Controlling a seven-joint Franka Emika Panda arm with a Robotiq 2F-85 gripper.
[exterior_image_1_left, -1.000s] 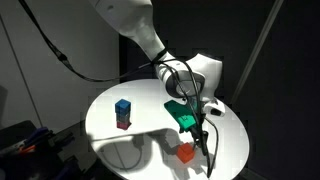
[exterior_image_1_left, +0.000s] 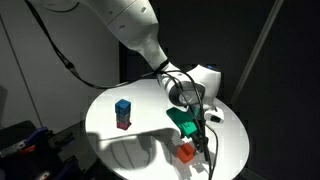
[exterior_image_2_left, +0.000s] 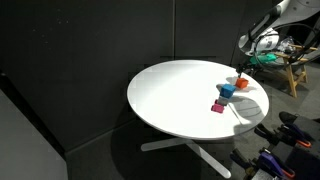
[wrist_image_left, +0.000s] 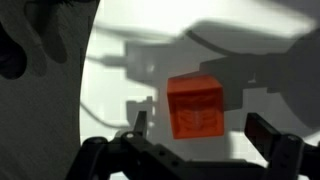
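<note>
An orange-red block (wrist_image_left: 196, 107) lies on the white table, between and just beyond the two open fingers in the wrist view. In exterior view 1 the same block (exterior_image_1_left: 185, 153) is on the right part of the table. My gripper is open above it, with nothing held. One finger (wrist_image_left: 140, 126) shows to the left of the block and the other to the right. From exterior view 2, the block (exterior_image_2_left: 242, 85) sits below the arm's end; the fingertips are too small there to make out.
A blue block (exterior_image_1_left: 123, 106) stands on a grey block on a red-pink block (exterior_image_1_left: 123, 124) left of the arm in exterior view 1. In exterior view 2 most of the round white table (exterior_image_2_left: 160, 90) is bare. A cable loops beside the gripper.
The arm's end has come down steadily toward the orange-red block over the last second. The blocks have stayed where they were.
</note>
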